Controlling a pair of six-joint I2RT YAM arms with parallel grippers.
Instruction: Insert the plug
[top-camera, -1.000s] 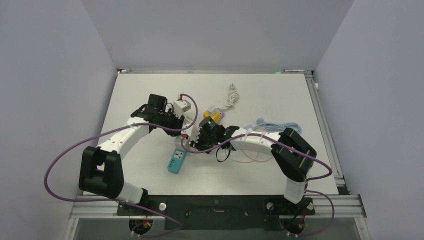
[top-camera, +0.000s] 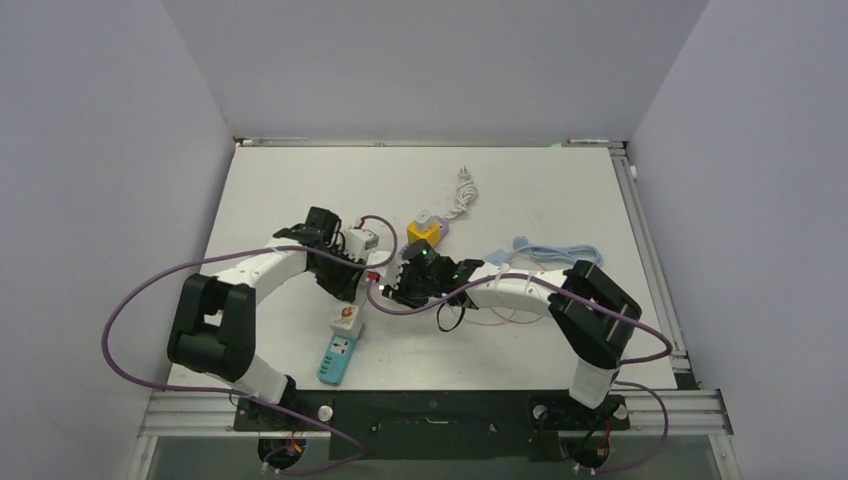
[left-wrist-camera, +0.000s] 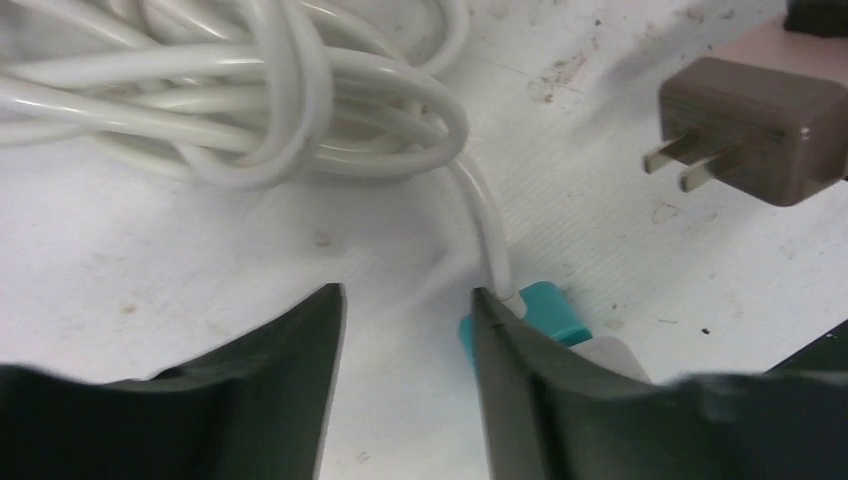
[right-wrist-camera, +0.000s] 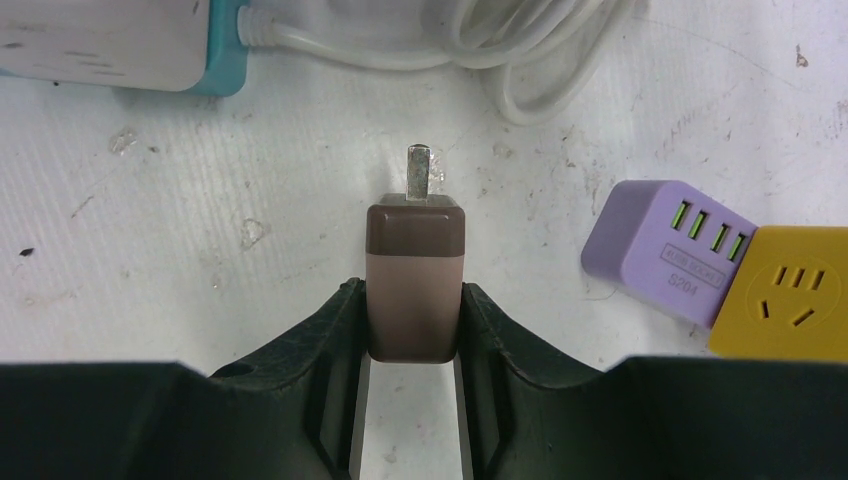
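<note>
A brown plug with metal prongs is held in my right gripper, shut on it above the table; the left wrist view shows its two blades (left-wrist-camera: 700, 160). A teal and white power strip (top-camera: 337, 355) lies at the front left, partly under the blurred fingers of my left gripper in the left wrist view. The left gripper's fingers stand apart; whether they touch the strip is unclear.
A white cable coil (left-wrist-camera: 250, 110) lies beside the strip. A purple USB socket (right-wrist-camera: 660, 250) and a yellow adapter (right-wrist-camera: 785, 290) sit behind the right gripper. Blue and white cords lie farther right and back.
My left gripper has moved toward the front of the table, and the power strip has shifted forward and left. The right arm has moved only slightly.
</note>
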